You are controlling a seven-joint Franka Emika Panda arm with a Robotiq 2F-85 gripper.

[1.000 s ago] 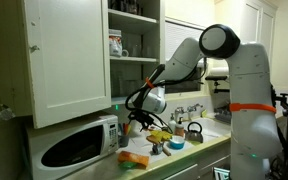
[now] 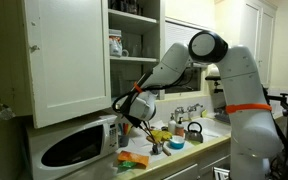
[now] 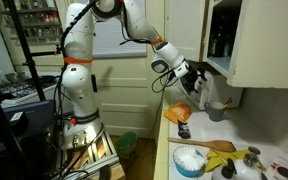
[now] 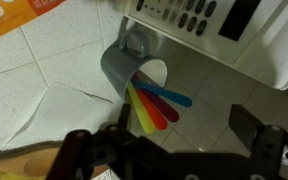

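A grey mug [image 4: 127,68] lies below my gripper in the wrist view, its handle at the upper side. Blue, red, orange and yellow utensils [image 4: 152,106] poke out of its mouth towards the gap between my fingers. My gripper is open, with one finger on each side of the picture and nothing held. Exterior view 2 has the gripper [image 3: 194,82] above the counter, close to the grey mug [image 3: 216,112]. From exterior view 1, the gripper [image 2: 122,108] appears by the right end of the microwave; its fingertips are hard to make out there.
The white microwave [image 2: 74,147] stands close to the mug, with its keypad [image 4: 192,14] at the top of the wrist view. An orange packet [image 2: 133,159] lies on the counter. A blue bowl [image 3: 190,160] and a wooden spoon [image 3: 213,145] lie further along.
In exterior view 1, my gripper has moved left, from over the counter to beside the microwave's right end. The arm's upper part has shifted too. The counter objects look unmoved.
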